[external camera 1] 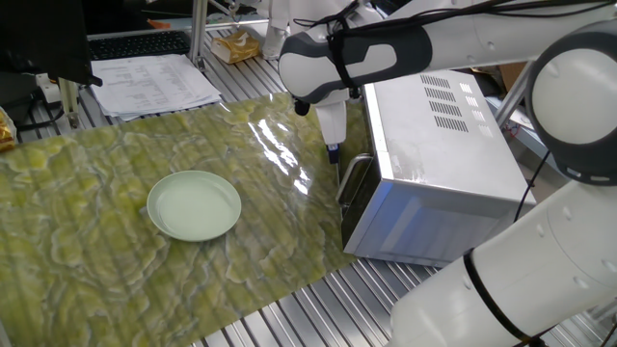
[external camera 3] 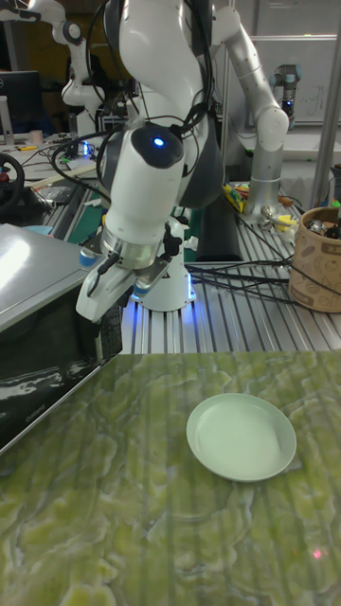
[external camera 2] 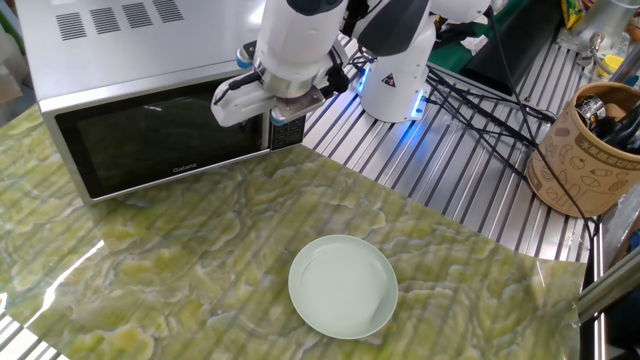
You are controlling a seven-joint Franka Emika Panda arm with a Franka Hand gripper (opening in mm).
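A white microwave (external camera 1: 434, 145) with a dark front stands at the edge of the green marbled mat, its door shut in the second exterior view (external camera 2: 160, 140). Its metal handle (external camera 1: 353, 175) sticks out from the front. My gripper (external camera 1: 335, 154) points down just in front of the door, close beside the handle; contact cannot be told. The hand (external camera 2: 245, 103) partly covers the right side of the door. Whether the fingers are apart or together does not show clearly. A pale green plate (external camera 1: 194, 205) lies flat on the mat, well away from the gripper, with nothing on it.
The mat (external camera 1: 77, 251) is clear around the plate. A brown patterned bucket (external camera 2: 577, 165) filled with items stands on the slatted metal table at the right of the second view. Papers (external camera 1: 154, 85) and a keyboard (external camera 1: 140, 45) lie beyond the mat.
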